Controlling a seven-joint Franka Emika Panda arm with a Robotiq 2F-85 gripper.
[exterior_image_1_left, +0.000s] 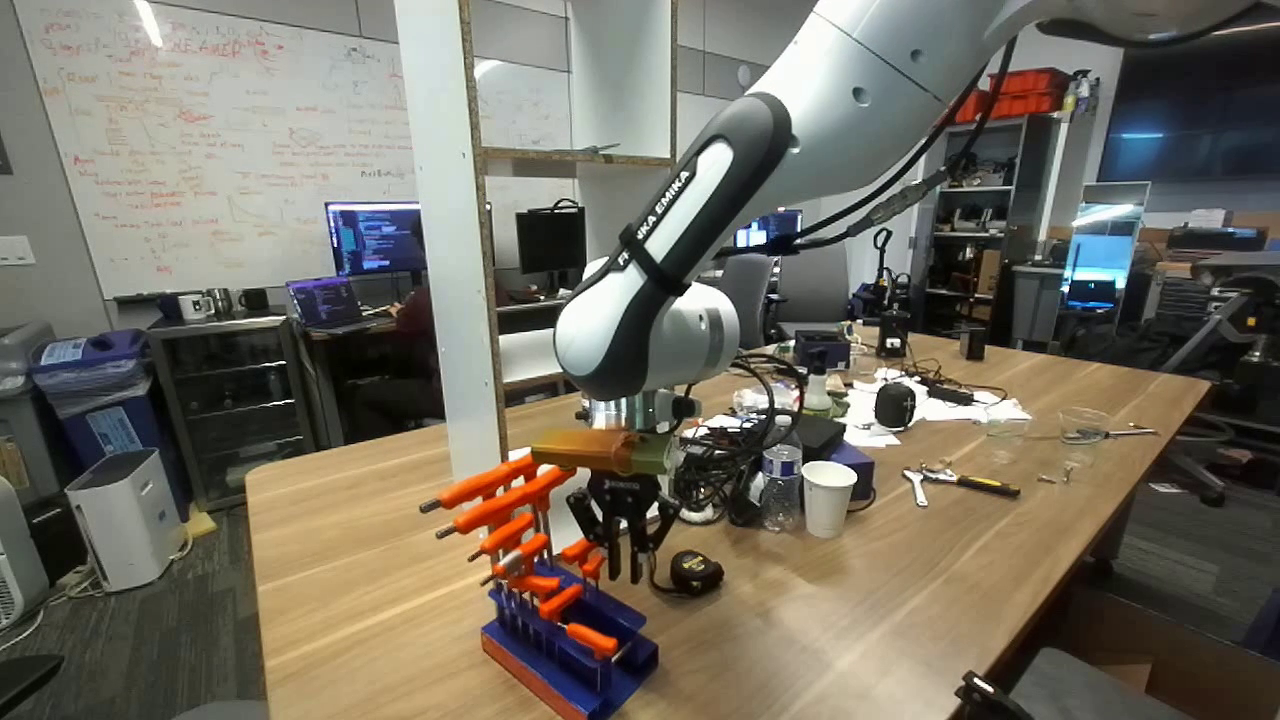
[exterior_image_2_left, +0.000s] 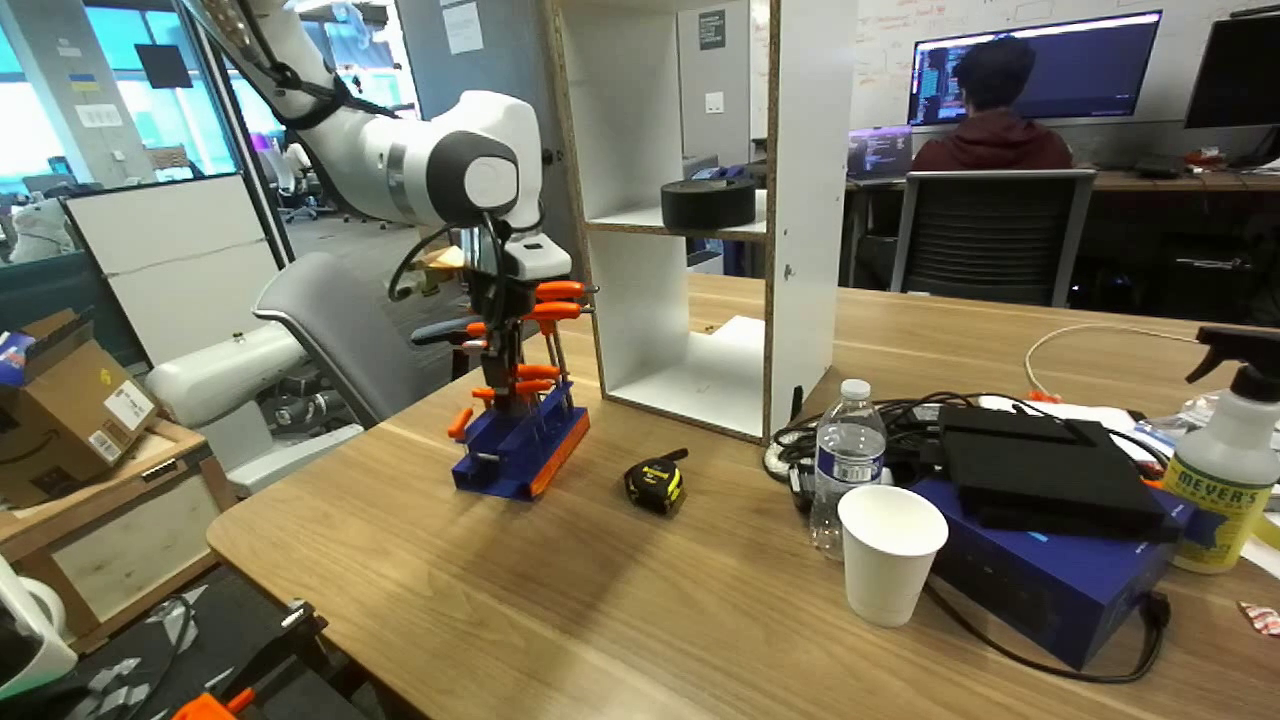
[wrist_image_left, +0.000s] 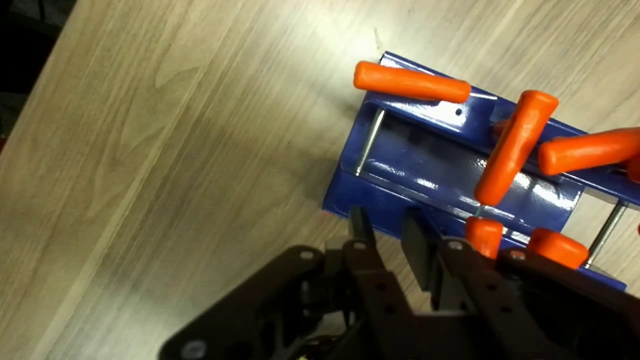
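Observation:
A blue rack (exterior_image_1_left: 564, 660) with several orange-handled hex keys (exterior_image_1_left: 510, 498) stands on the table. My gripper (exterior_image_1_left: 625, 564) points down just behind the rack in exterior view 1, its fingers drawn close together. In exterior view 2 the gripper (exterior_image_2_left: 513, 384) overlaps the orange handles (exterior_image_2_left: 552, 310). From the wrist, the gripper is over the near edge of the blue rack (wrist_image_left: 390, 207); a narrow gap shows between its fingertips, and I see nothing held there. Right of them are short orange handles (wrist_image_left: 484, 235), partly hidden by the gripper. A longer handle (wrist_image_left: 517, 147) lies across the rack.
A tape measure (exterior_image_2_left: 655, 482) lies close to the rack. Further along stand a paper cup (exterior_image_1_left: 828, 498), a water bottle (exterior_image_1_left: 781, 486) and tangled cables (exterior_image_1_left: 714, 474). A white shelf (exterior_image_2_left: 801, 240) rises behind. The table's front stretch is clear.

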